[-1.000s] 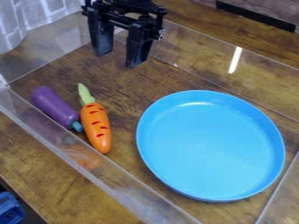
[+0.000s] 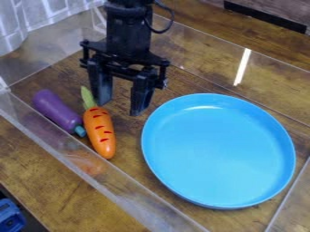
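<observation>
My black gripper [image 2: 122, 94] hangs low in the upper middle of the camera view, its fingers open on either side, over bare wood just above the orange carrot [image 2: 100, 132]. The toy carrot lies pointing toward the front, its pale green top under or beside the left finger. To its left lies a purple toy eggplant [image 2: 53, 111]. A large blue plate [image 2: 218, 150] fills the right of the box floor, right of the carrot and a little in front of the gripper.
Clear walls [image 2: 31, 143] edge the wooden floor at the left and front. A blue object [image 2: 7, 217] sits outside at the bottom left corner. The back right of the floor is clear.
My gripper has come down and toward the front, from the back of the box to just above the carrot's top. The carrot, eggplant and plate have not moved.
</observation>
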